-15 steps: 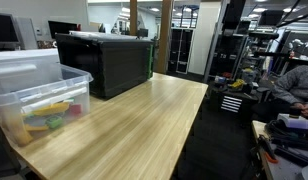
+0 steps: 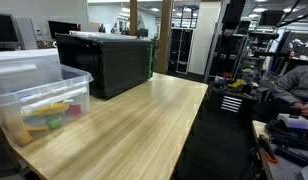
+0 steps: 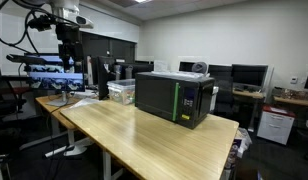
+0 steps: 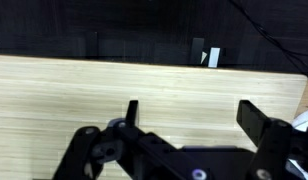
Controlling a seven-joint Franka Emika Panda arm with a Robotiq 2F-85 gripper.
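Two dark fingers stand wide apart in the wrist view, so my gripper is open with nothing between them. Below it runs the pale wooden table (image 4: 64,95), whose straight edge crosses that view against a dark area. At the upper left of exterior view 2, the dark arm (image 3: 66,32) hangs high, well clear of the tabletop. A black microwave (image 3: 166,97) with a green strip on its front rests on the table, pale flat items on its top. Near the table's end sits a clear plastic bin (image 2: 44,105) containing colourful items.
Bare tabletop (image 2: 134,120) stretches in front of the microwave and bin. Monitors (image 3: 249,76) stand on desks behind. A person (image 2: 294,90) sits at the right edge of exterior view 1, near a black drawer unit (image 2: 231,103).
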